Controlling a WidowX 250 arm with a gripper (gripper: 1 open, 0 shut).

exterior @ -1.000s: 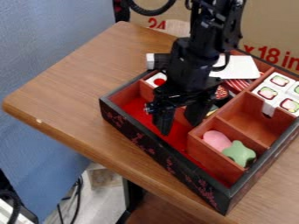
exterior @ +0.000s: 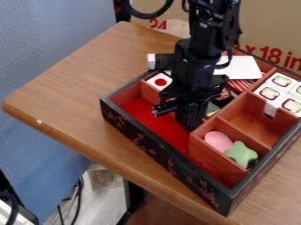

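Observation:
My black gripper [exterior: 186,105] hangs down inside a black box [exterior: 141,145] with a red lining, over its left compartment, near the middle. Its fingertips are dark against the box, and whether they hold anything cannot be made out. A sushi-like piece with a red dot [exterior: 160,81] sits at the back left of the box. A pink piece [exterior: 217,141] and a green star piece [exterior: 240,155] lie in a front right compartment, and several white pieces [exterior: 283,97] fill the back right one.
A wooden table [exterior: 83,88] surrounds the box, clear on the left. A cardboard box [exterior: 270,26] stands behind, with white paper [exterior: 244,68] in front of it. The table's left edge drops to cables.
My gripper has closed its fingers within the box. The box and pieces look unchanged.

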